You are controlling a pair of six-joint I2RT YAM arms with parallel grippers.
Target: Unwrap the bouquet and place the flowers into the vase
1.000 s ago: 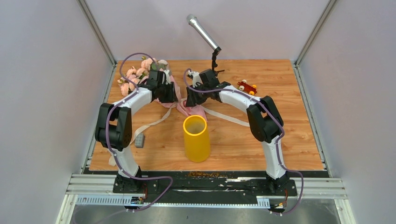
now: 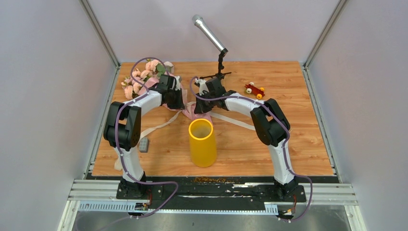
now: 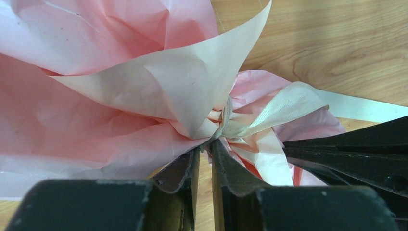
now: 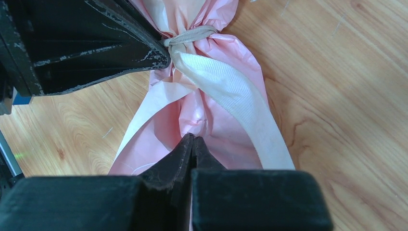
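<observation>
The bouquet's pale pink flowers (image 2: 146, 72) lie at the back left of the table, wrapped in pink paper (image 3: 120, 139) tied at its neck with a cream ribbon (image 3: 284, 110). My left gripper is at the tied neck, its fingers slightly parted with a narrow gap between them. Beyond the tie, my right gripper is shut at the loose paper tail; whether a thin fold is pinched between its tips cannot be made out. In front of both grippers, the yellow vase (image 2: 203, 144) stands upright, its mouth facing up.
A microphone (image 2: 210, 33) on a small stand is behind the right gripper. A red toy car (image 2: 254, 90) sits at the back right, and a grey box (image 2: 144, 145) at the left. The table's right side is mostly clear.
My right gripper has moved slightly to the right and down at the paper tail. The left gripper has shifted a little to the right along the neck. Vase and flowers stay put.
</observation>
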